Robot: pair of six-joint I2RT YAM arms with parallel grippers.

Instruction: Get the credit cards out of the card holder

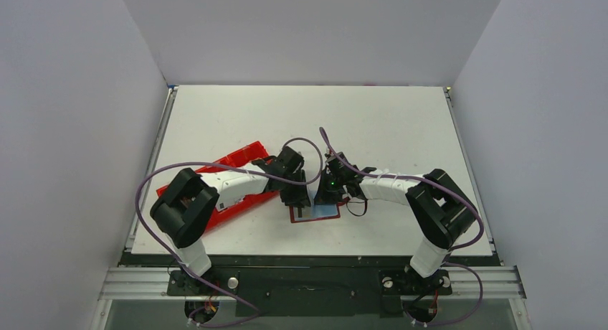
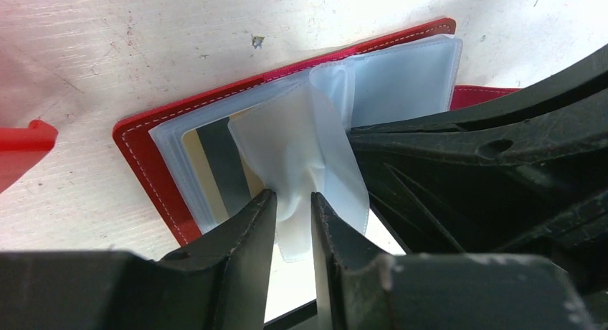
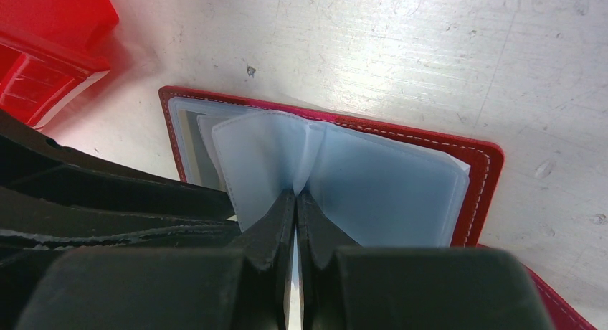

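The red card holder (image 1: 315, 219) (image 2: 136, 151) (image 3: 477, 179) lies open at the front middle, with clear plastic sleeves (image 2: 401, 79) (image 3: 387, 186). A tan card with a dark stripe (image 2: 222, 165) shows among the sleeves on its left side. My left gripper (image 1: 300, 201) is over that side, part open, fingertips at the sleeves, a narrow gap between them with sleeve plastic behind. My right gripper (image 1: 321, 199) is shut on a folded sleeve edge, beside the left one.
A red tray (image 1: 251, 149) (image 2: 21, 147) (image 3: 57, 43) lies left of the holder, partly under my left arm. The back and right of the white table (image 1: 387, 115) are clear. Both grippers crowd each other over the holder.
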